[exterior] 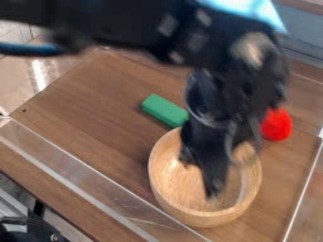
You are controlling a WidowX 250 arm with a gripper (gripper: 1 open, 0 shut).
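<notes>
My gripper (214, 170), blurred, reaches down into the wooden bowl (177, 189) at the lower middle; it looks shut, and I see nothing between its fingers. A green block (164, 111) lies on the table just behind the bowl. A red object (278, 126), like a soft vegetable, sits to the right, partly hidden by the arm.
The wooden table (82, 118) has free room on the left. Clear strips run along the front-left and right edges. The arm hides much of the back.
</notes>
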